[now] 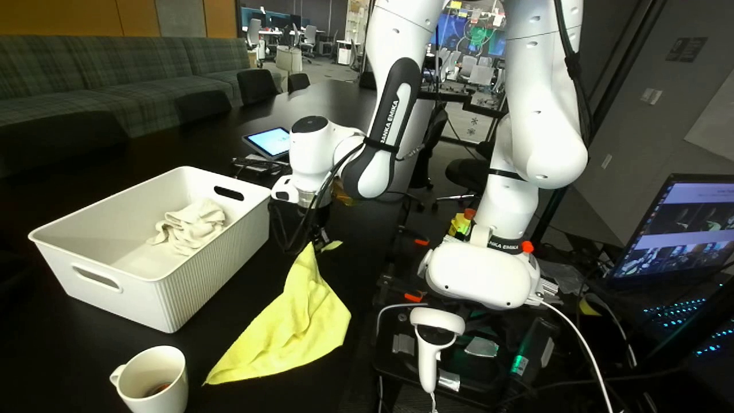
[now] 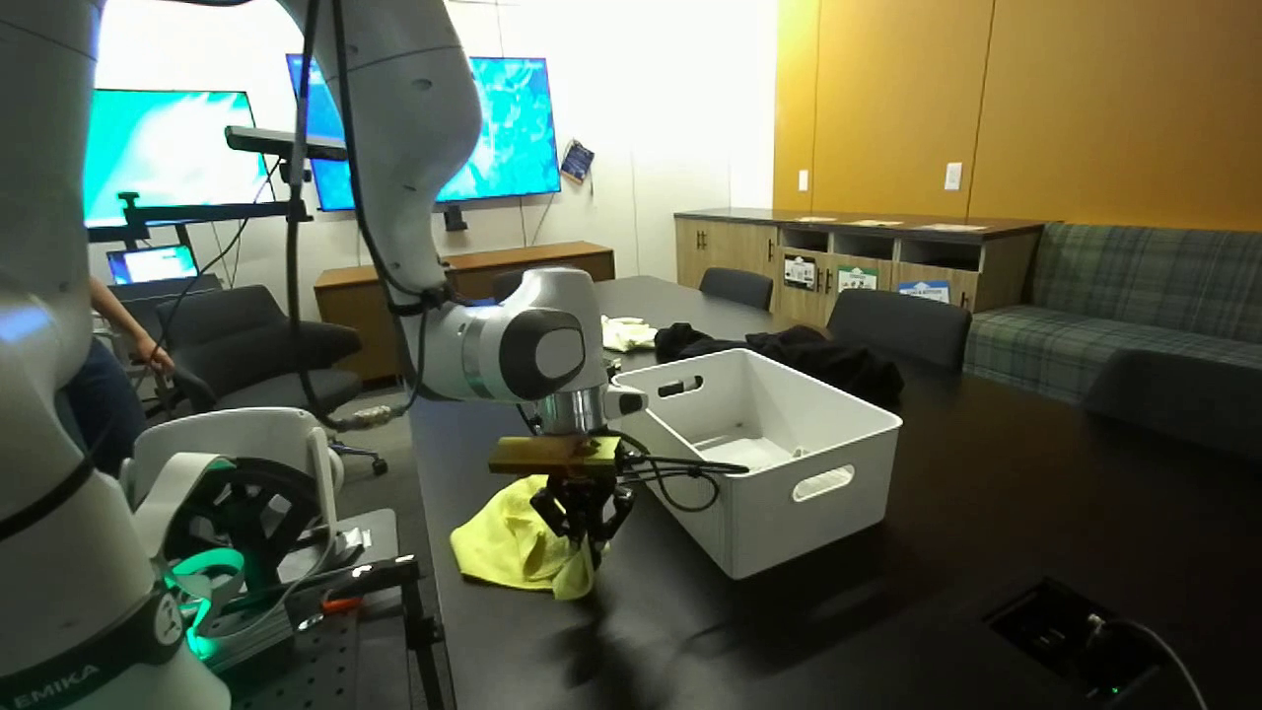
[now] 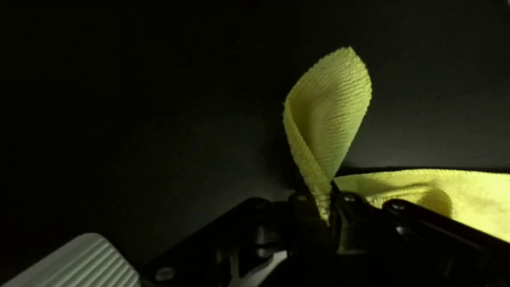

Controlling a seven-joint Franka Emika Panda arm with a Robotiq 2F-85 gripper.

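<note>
A yellow cloth [image 1: 296,323] is partly lifted off the dark table, its upper end pinched in my gripper [image 1: 318,242] and its wide part trailing towards the cup. Seen from the wrist, my gripper is shut on the cloth, and a folded corner [image 3: 342,103] sticks out past the fingertips. In exterior view 2 the gripper [image 2: 586,550] stands low over the table with the yellow cloth [image 2: 515,538] beside and under it. The white bin [image 1: 220,275] stands close by; a crumpled whitish cloth [image 1: 192,223] lies inside it.
A white mug [image 1: 155,385] with dark contents stands near the cloth's lower corner. A tablet [image 1: 269,142] lies behind the bin. In exterior view 2, black fabric [image 2: 816,355] lies behind the bin. A controller [image 1: 433,344] rests on the side stand.
</note>
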